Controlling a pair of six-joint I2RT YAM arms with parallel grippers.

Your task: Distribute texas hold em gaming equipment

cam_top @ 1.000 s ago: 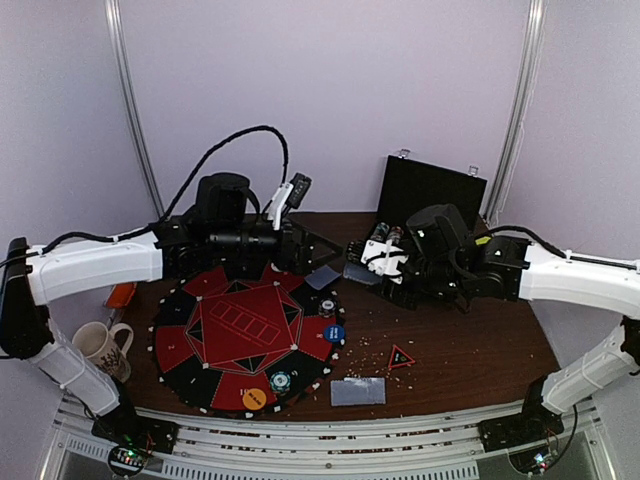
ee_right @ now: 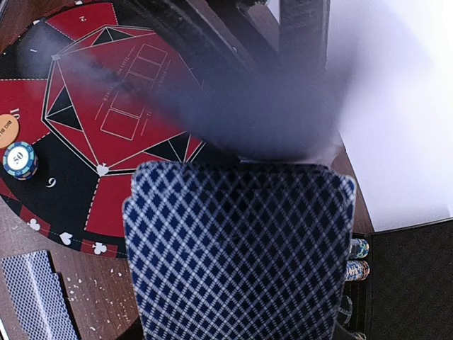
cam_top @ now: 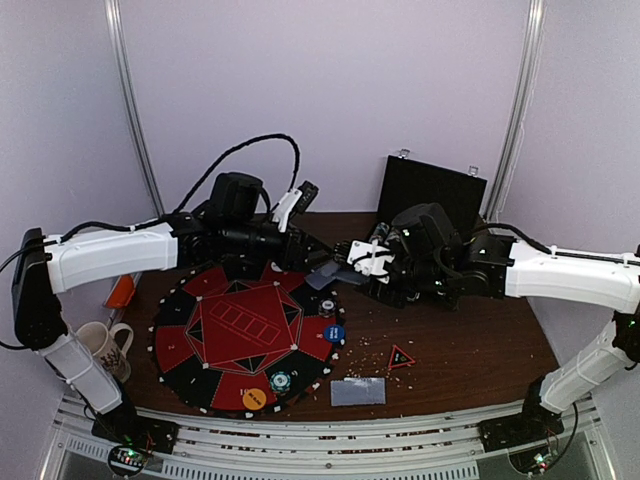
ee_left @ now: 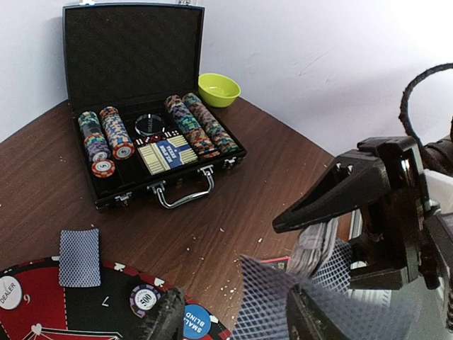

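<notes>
My right gripper is shut on a deck of blue-checked cards (ee_right: 237, 248), held above the table near the red-and-black poker mat (cam_top: 240, 325). Facing it, my left gripper has its fingers apart, converging towards the tips. A single bent card (ee_left: 265, 301) passes close behind its right finger; whether it is pinched cannot be told. In the right wrist view that same sheet is a blur above the deck. Cards lie face down on the mat's edge (ee_left: 79, 258) and at the table front (cam_top: 358, 391).
An open black case (ee_left: 134, 99) of chips stands at the back right, a green bowl (ee_left: 219, 89) behind it. Chips and blind buttons sit on the mat. A red triangle (cam_top: 400, 357) lies on otherwise free wood; a mug (cam_top: 105, 350) stands far left.
My left gripper came right, towards the deck. The right arm shifted slightly left.
</notes>
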